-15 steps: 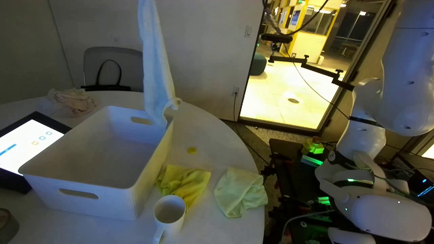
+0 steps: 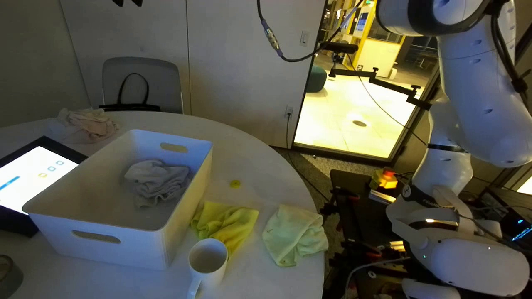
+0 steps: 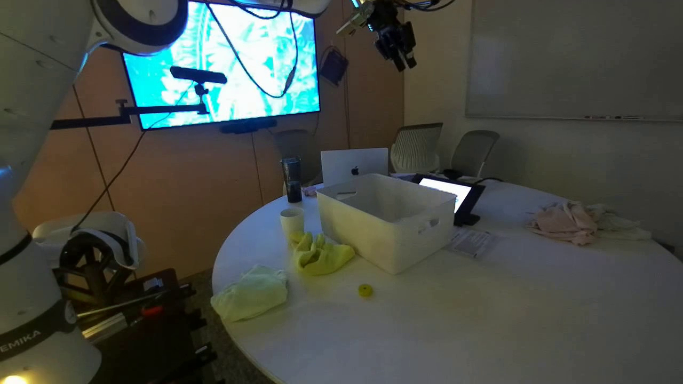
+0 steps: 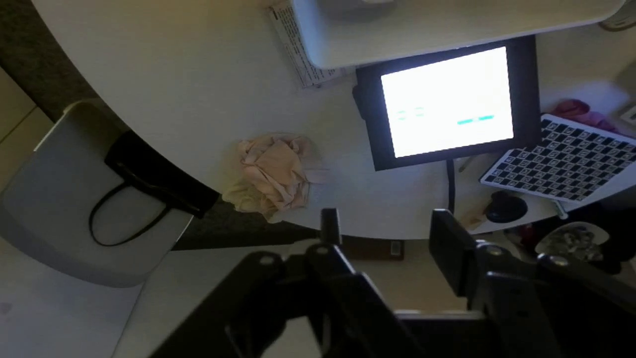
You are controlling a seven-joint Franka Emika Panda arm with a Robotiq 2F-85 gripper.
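Inside the white bin (image 2: 187,214) lies a crumpled whitish cloth (image 2: 157,180), toward the end with the far handle. High above the table in exterior view 2 is my gripper (image 3: 406,68), well clear of the bin. In the wrist view its two dark fingers (image 4: 448,247) stand apart, with nothing between them. Beside the bin a yellow cloth (image 2: 224,224) lies bunched on the table. A pale green cloth (image 2: 294,235) rests near the table edge. On the far side of the table are pinkish and cream cloths (image 4: 274,170) in a heap.
A white mug (image 2: 208,261) stands against the yellow cloth. Close to the bin sit a lit tablet (image 4: 447,101), a laptop (image 3: 355,167) and a dark tumbler (image 3: 292,179). A small yellow disc (image 3: 365,290) lies on open tabletop.
A second ago the whitish cloth hung above the bin's far corner; now it lies crumpled inside. The arm has shifted, and the base lights went from green to yellow.
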